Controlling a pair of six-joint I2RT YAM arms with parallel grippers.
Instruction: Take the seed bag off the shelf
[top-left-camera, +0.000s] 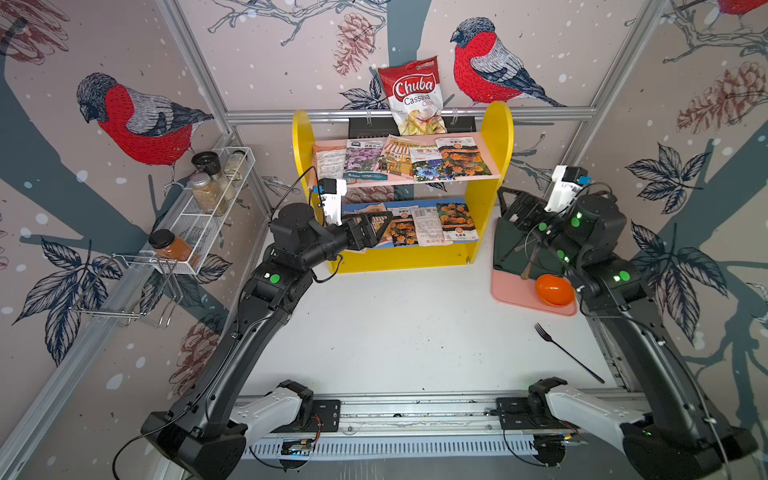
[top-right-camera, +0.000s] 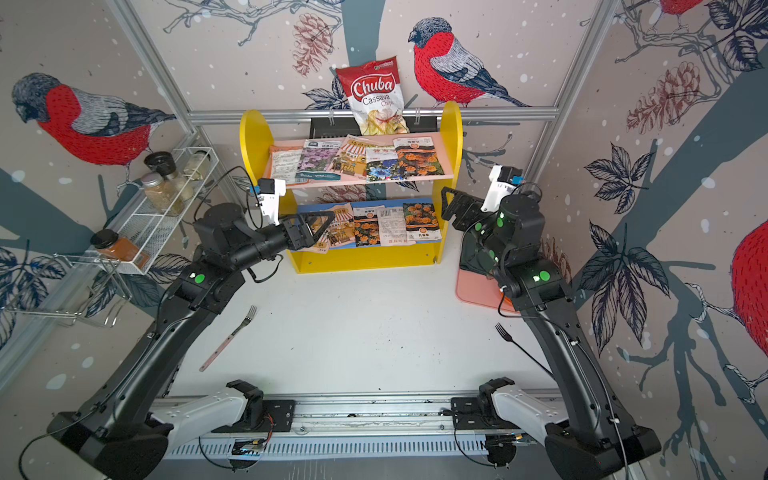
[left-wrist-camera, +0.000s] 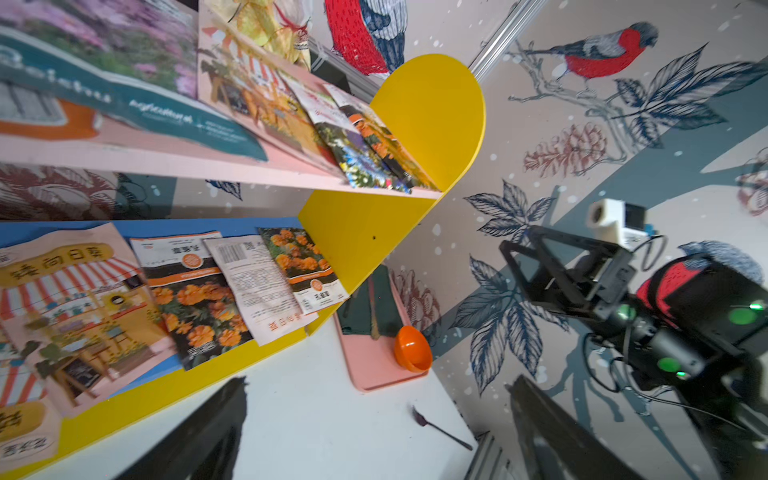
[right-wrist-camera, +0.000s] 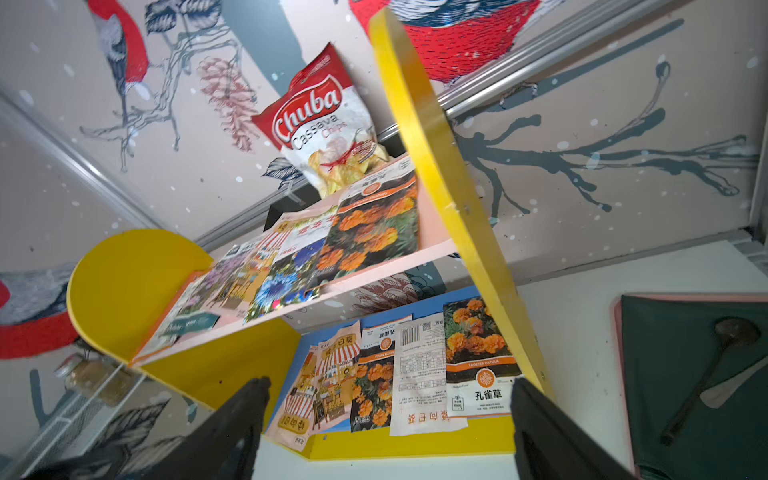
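Several seed bags lie on the two tiers of a yellow shelf (top-left-camera: 496, 144). Up top, a marigold bag (top-left-camera: 462, 157) is rightmost, with a blue flower bag (right-wrist-camera: 289, 276) beside it and a purple flower bag (top-right-camera: 321, 158) further left. The lower tier holds another marigold bag (right-wrist-camera: 478, 356), a white printed bag (right-wrist-camera: 419, 376) and several orange striped bags (left-wrist-camera: 84, 304). My left gripper (top-left-camera: 382, 229) is open in front of the lower tier's left part, apart from the bags. Raised beside the shelf's right side, my right gripper (top-left-camera: 509, 206) is open and empty.
A red chips bag (top-left-camera: 414, 96) stands at the back above the top tier. At the right lie a pink tray (top-left-camera: 520, 292) with an orange bowl (top-left-camera: 554, 290), and a dark fork (top-left-camera: 569, 352). A wire spice rack (top-left-camera: 196, 232) hangs at the left. The table's middle is clear.
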